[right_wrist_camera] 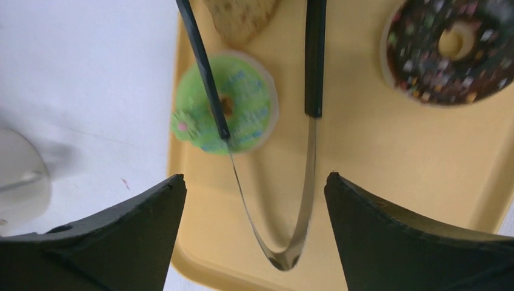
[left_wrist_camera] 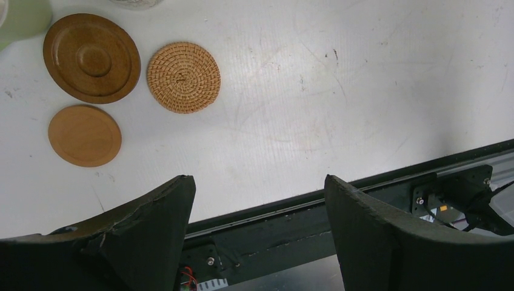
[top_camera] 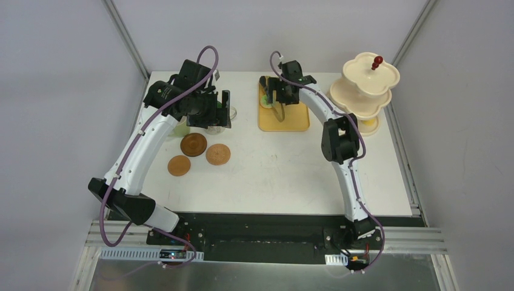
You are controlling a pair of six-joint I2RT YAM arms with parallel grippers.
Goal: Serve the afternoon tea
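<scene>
In the right wrist view, tongs (right_wrist_camera: pixel 285 259) with black handles and a bent metal end reach across the yellow tray (right_wrist_camera: pixel 376 200). One handle passes over a green frosted donut (right_wrist_camera: pixel 251 91); a dark sprinkled donut (right_wrist_camera: pixel 424 70) sits to the right. My right gripper is open above the tray, its fingers on either side of the tongs' metal part, with a gap showing on both sides. At the left of the table my left gripper (top_camera: pixel 213 114) stands open and empty. A glass cup (top_camera: pixel 233 113) is partly hidden beneath it.
A brown wooden saucer (left_wrist_camera: pixel 91 57), a woven coaster (left_wrist_camera: pixel 183 77) and a tan round coaster (left_wrist_camera: pixel 85 135) lie at the left. The tiered cream stand (top_camera: pixel 357 100) fills the far right. The table's middle and front are bare.
</scene>
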